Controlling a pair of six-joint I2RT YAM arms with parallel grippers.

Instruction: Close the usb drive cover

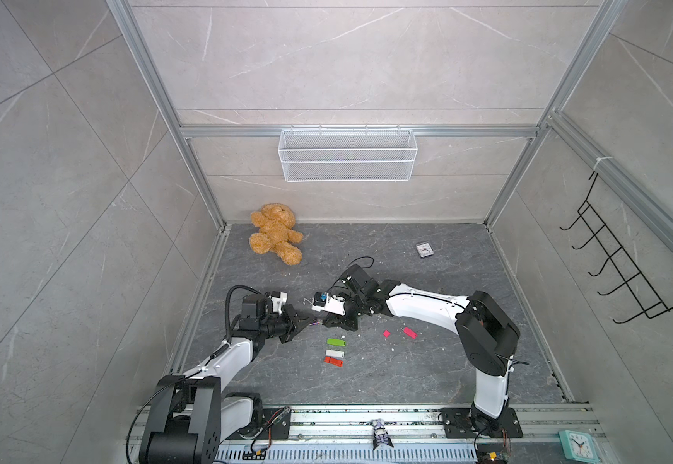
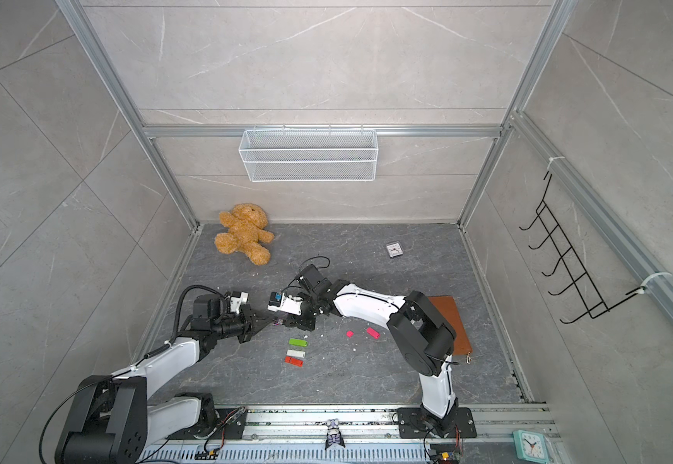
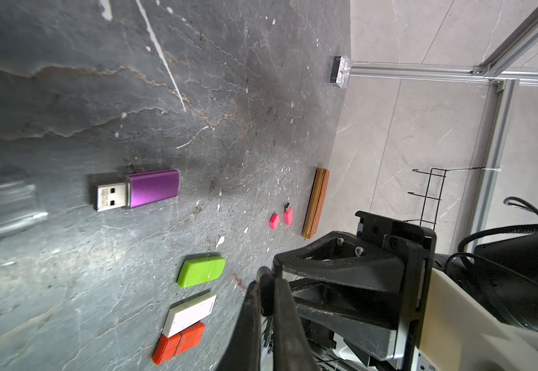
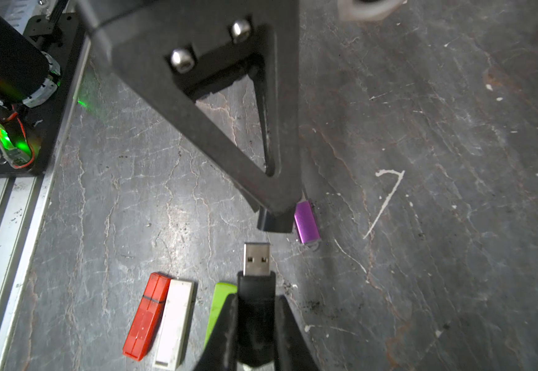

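A black USB drive [image 4: 256,315] is clamped between the fingers of my right gripper, its bare metal plug [image 4: 256,259] sticking out. My left gripper is shut; a small dark piece [image 3: 266,293], apparently the black cover, shows between its fingertips, though blurred. In the right wrist view, the left fingertip [image 4: 275,220] hovers just beyond the plug, with a gap between them. Both grippers face each other above the table in the top views, where the drive is too small to make out.
Below lie a green drive [image 3: 201,272], a white one [image 3: 188,314] and a red one [image 3: 178,343]. A purple drive [image 3: 152,187] has its plug bare, near a clear cap [image 3: 9,205]. Pink pieces [image 1: 409,332] lie rightward; the teddy bear [image 1: 277,233] sits at the back.
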